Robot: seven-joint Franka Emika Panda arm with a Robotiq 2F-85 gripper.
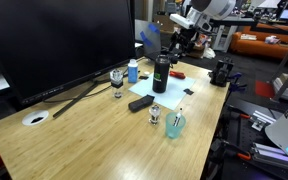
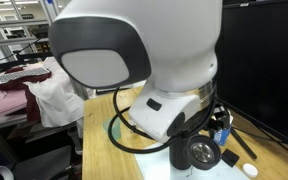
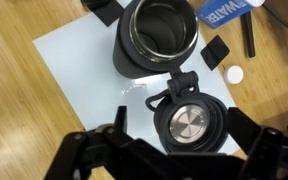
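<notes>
A dark thermos-like bottle (image 1: pixel 161 78) stands upright on a white sheet (image 3: pixel 74 72). In the wrist view its open mouth (image 3: pixel 162 27) is at the top, and its black lid (image 3: pixel 189 124) with a round metallic centre hangs open beside it, joined by a strap or hinge. My gripper is open, its dark fingers on either side of the lid in this view; no contact with the lid shows. In exterior view 2 the white arm hides most of the gripper.
A blue and white WATER container (image 3: pixel 220 10), a small white cap (image 3: pixel 234 74) and a black marker-like stick (image 3: pixel 248 35) lie near the bottle. A teal cup (image 1: pixel 175 124) and a small glass (image 1: pixel 155 115) stand toward the front. The table's left part is clear.
</notes>
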